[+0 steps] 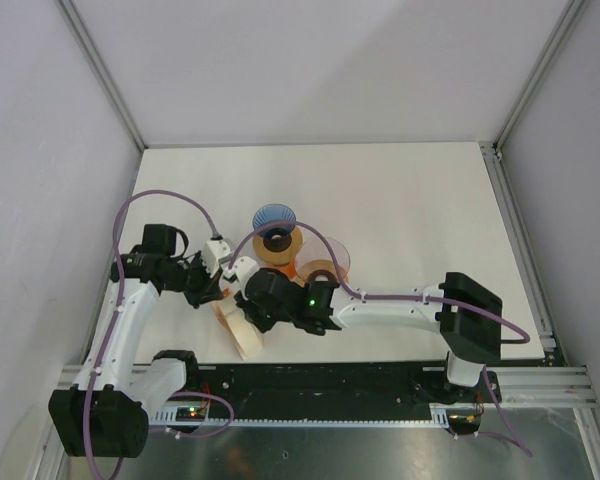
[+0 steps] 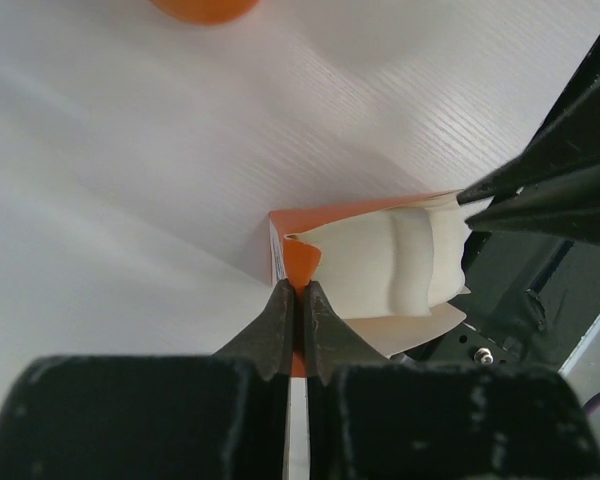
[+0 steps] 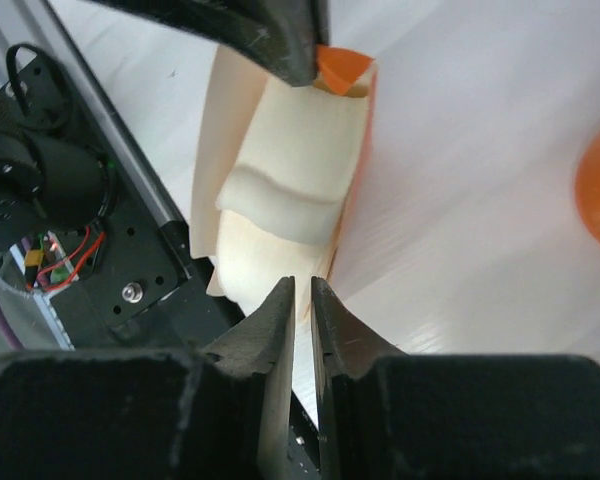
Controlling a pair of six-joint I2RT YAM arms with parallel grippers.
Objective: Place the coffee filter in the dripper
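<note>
A folded packet of cream coffee filters (image 1: 242,333) with an orange edge lies near the table's front. In the left wrist view my left gripper is shut on the orange end of the filter packet (image 2: 370,265). My right gripper is shut at the opposite end of the packet (image 3: 280,170); whether filter paper is between its tips is hard to tell. The dripper (image 1: 280,245), an orange and clear piece, stands behind both grippers, with a blue ribbed cone on top of it.
A clear container with an orange base (image 1: 323,260) stands right of the dripper. The table's front edge (image 1: 340,362) is just below the packet. The back and right of the white tabletop (image 1: 420,210) are clear.
</note>
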